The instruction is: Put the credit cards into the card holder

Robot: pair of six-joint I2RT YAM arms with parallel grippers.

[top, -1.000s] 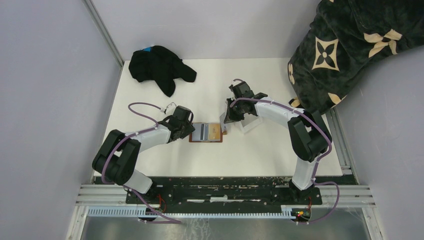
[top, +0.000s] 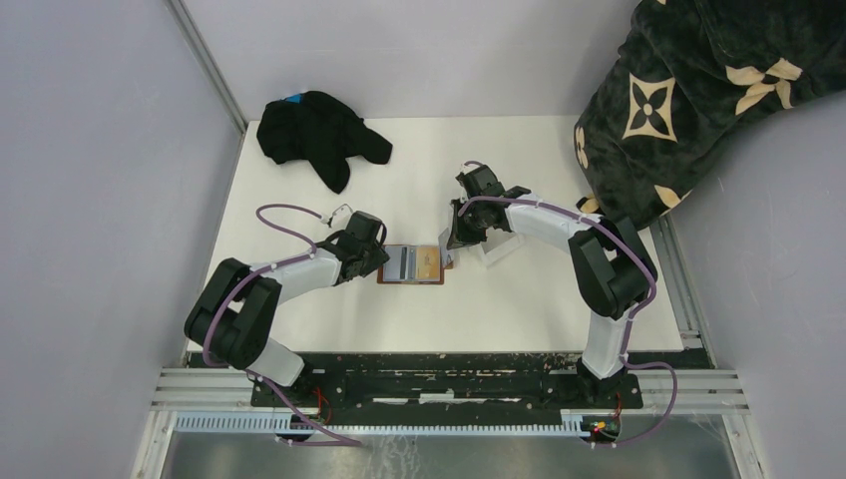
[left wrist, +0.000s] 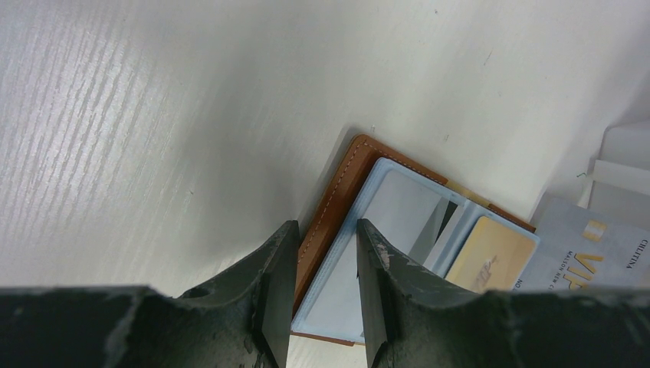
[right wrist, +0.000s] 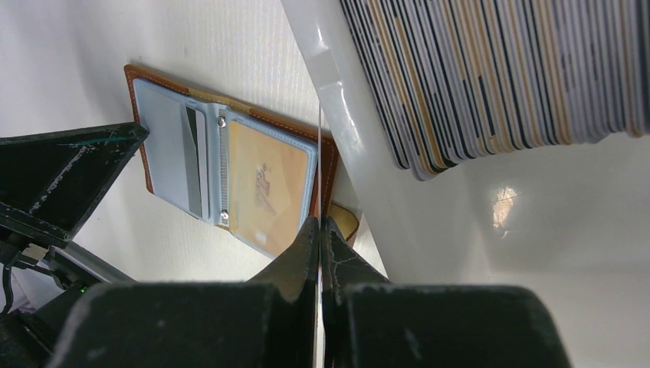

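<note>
The open brown and pale-blue card holder lies on the white table. At its left edge my left gripper stands open, the holder's stitched brown border showing between its fingers. My right gripper is shut on a thin credit card, which appears edge-on as a pale line in the right wrist view. In the left wrist view the card's grey face has gold print; it stands by the holder's right end. A gold-coloured card sits under the holder's right clear window.
A white tray holding a row of several cards stands just right of the holder. Black cloth lies at the back left, and a dark patterned cushion at the back right. The front of the table is clear.
My right gripper and its card have shifted very slightly toward the front over the last second. The left arm and the holder stay where they were.
</note>
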